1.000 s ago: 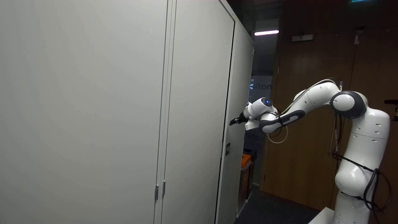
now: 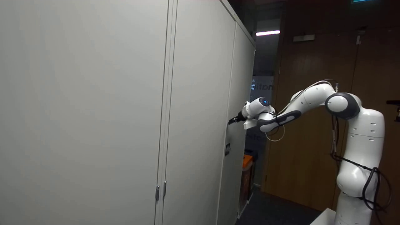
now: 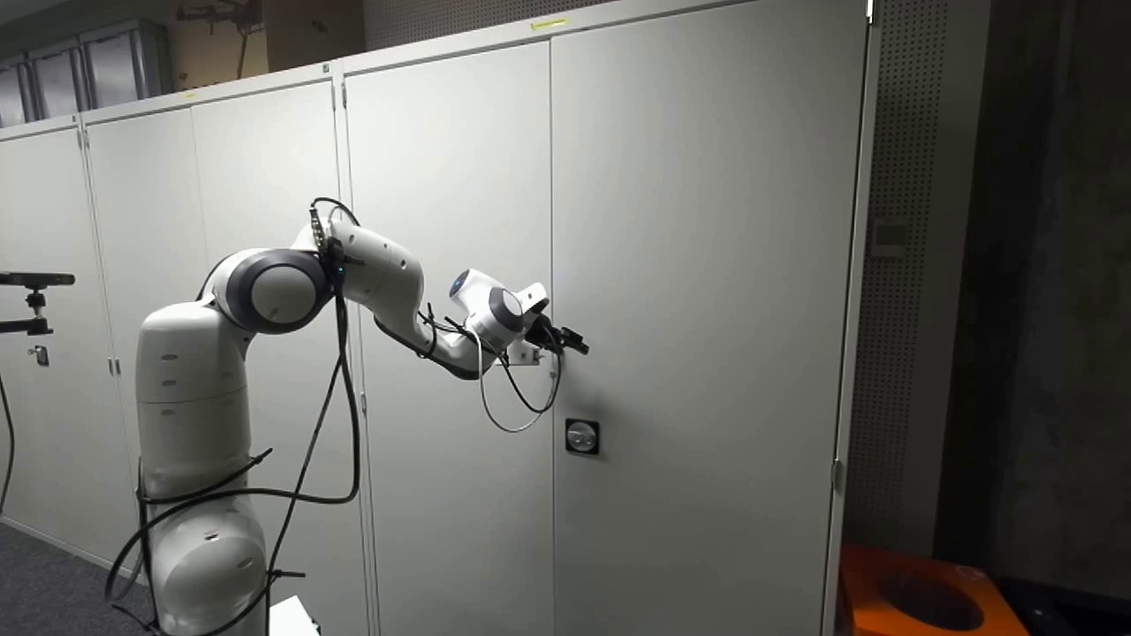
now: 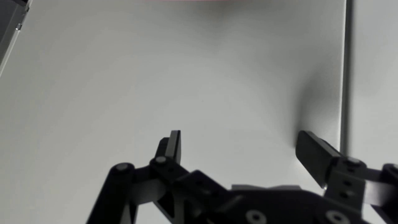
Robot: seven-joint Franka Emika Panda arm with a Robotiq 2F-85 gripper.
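Observation:
A pale grey cabinet door (image 3: 700, 265) stands flush, or nearly so, with the neighbouring door (image 3: 456, 191). Its round latch handle (image 3: 582, 435) sits on a dark square plate near the seam, below my gripper (image 3: 573, 340). In exterior view 1 the gripper (image 2: 232, 120) is right up at the door by the seam; whether it touches cannot be told. The wrist view has the fingers (image 4: 314, 155) spread wide, with only the door surface (image 4: 209, 93) beyond them and nothing held. A dark vertical seam (image 4: 347, 74) runs behind the right finger.
An orange-topped bin (image 3: 933, 599) stands beyond the cabinet's right end. Cables (image 3: 519, 408) hang in a loop below the wrist. Brown wooden doors (image 2: 311, 112) lie behind the arm, with dark floor (image 2: 277, 206) between.
The dark gap along the door's edge has closed up to a thin line. My arm and gripper have shifted slightly left in exterior view 1, toward the cabinet, along with the door and its handle.

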